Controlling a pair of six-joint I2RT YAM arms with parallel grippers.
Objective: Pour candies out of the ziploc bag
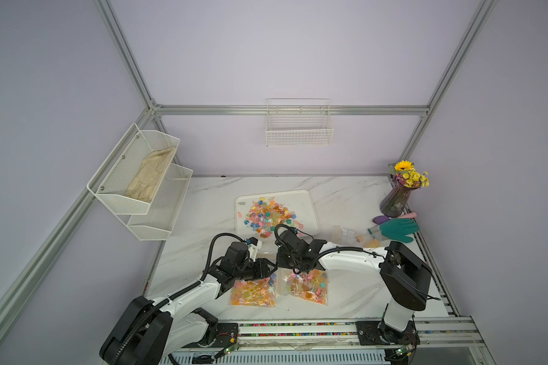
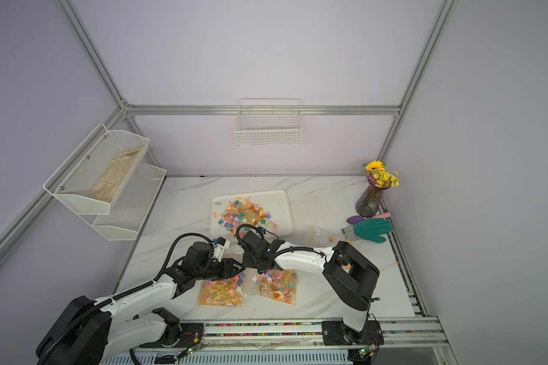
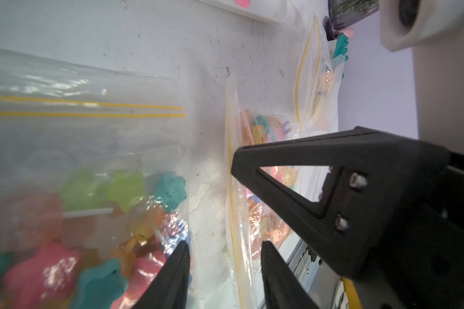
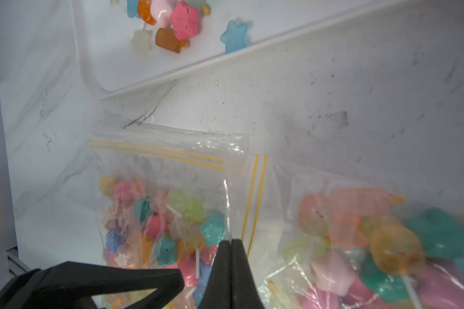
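Two clear ziploc bags of colourful candies lie on the table in front of a white tray (image 1: 310, 210) holding loose candies. The right candy bag (image 1: 310, 287) has its mouth edge, with yellow zip lines, lifted upright; my right gripper is shut at this edge, with thin film running to its fingertips. Facing it, my left gripper is part open, the raised film showing between its fingers without visible pinching. The left candy bag (image 3: 87, 216) lies flat with its zip (image 3: 87, 109) towards the tray, partly under my left gripper in the top views.
Another clear bag (image 1: 345, 234), a teal glove (image 1: 398, 230) and a flower vase (image 1: 397, 199) stand or lie to the right. A wire shelf (image 1: 143, 182) hangs on the left wall. Bare table shows left of the tray.
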